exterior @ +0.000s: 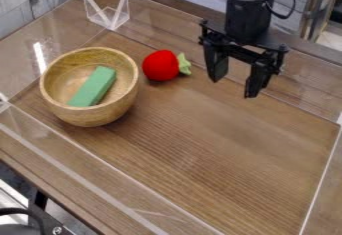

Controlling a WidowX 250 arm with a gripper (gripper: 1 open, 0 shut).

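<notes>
A black robot arm with its gripper (241,69) hangs over the upper right of the wooden table; the gripper is open. To its left lies a red object (162,65) with a small green part, apart from the gripper. At the left a light wooden bowl (119,106) holds a green block (94,87).
A clear plastic piece (107,9) stands at the back left near the table's edge. The middle and front of the table (214,169) are bare. Dark cabling shows at the bottom left corner.
</notes>
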